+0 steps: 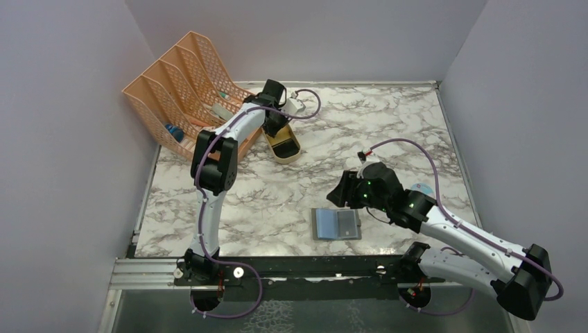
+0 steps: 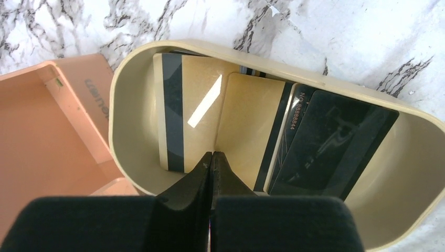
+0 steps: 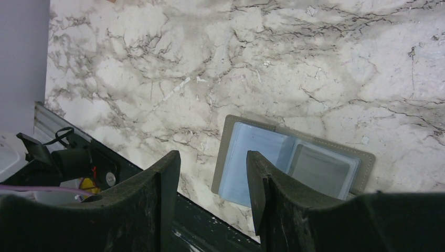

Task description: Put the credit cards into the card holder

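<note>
Several cards lie overlapping in a cream oval box [image 2: 122, 105]: a gold card [image 2: 246, 121] in the middle, another gold card with a dark stripe [image 2: 173, 113] to its left, and a black card [image 2: 336, 142] on the right. My left gripper is shut over the box, its tips together at the lower edge of the middle gold card, with nothing between them. The open card holder [image 3: 262, 157], grey with a blue pocket and a clear pocket, lies flat on the table. Above it my right gripper stands open and empty.
An orange slotted rack [image 1: 201, 66] holding small items stands close beside the box, at the back left. Marble table [image 1: 374, 118] is bare across the middle and back right. Walls rise around the table.
</note>
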